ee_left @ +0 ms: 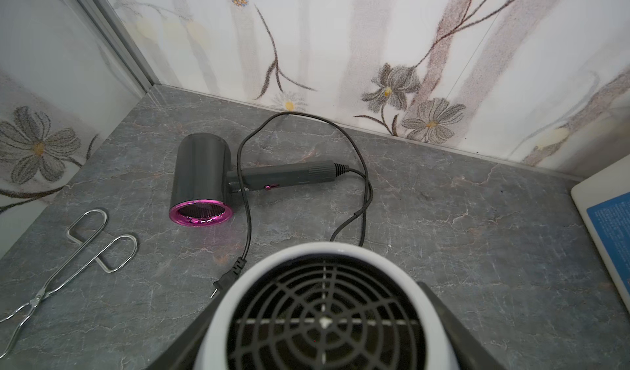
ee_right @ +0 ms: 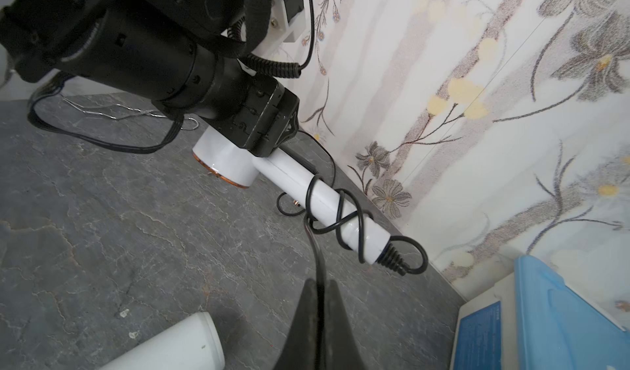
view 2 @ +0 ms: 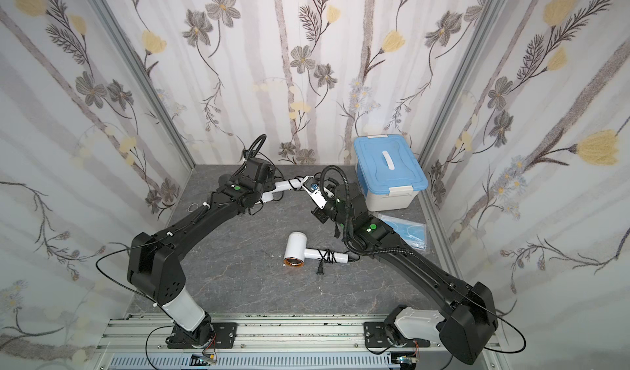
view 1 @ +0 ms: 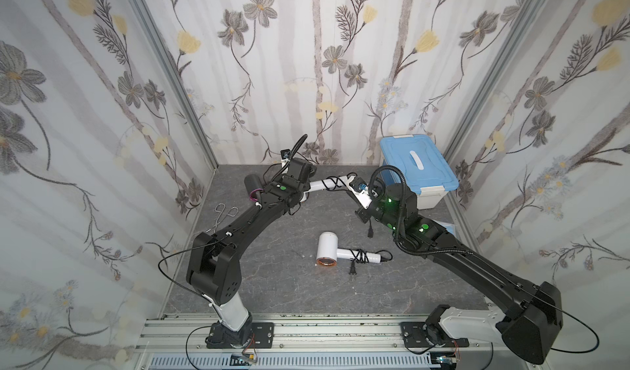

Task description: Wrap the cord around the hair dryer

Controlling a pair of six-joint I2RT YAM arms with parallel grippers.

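My left gripper [view 1: 300,186] has the barrel of a white hair dryer between its fingers, its grille filling the bottom of the left wrist view. Black cord [ee_right: 341,225] loops loosely around that dryer's white handle [ee_right: 282,173]. My right gripper is shut on the cord, which runs from the handle down between its fingers; the plug hangs below it in the top left view. A second white dryer [view 1: 327,248] with cord wound on its handle lies at the front middle.
A grey-pink hair dryer [ee_left: 202,173] with loose cord and metal tongs [ee_left: 52,281] lie at back left. A blue-lidded box [view 1: 413,163] stands at back right, with a blue pack [view 2: 401,232] in front of it.
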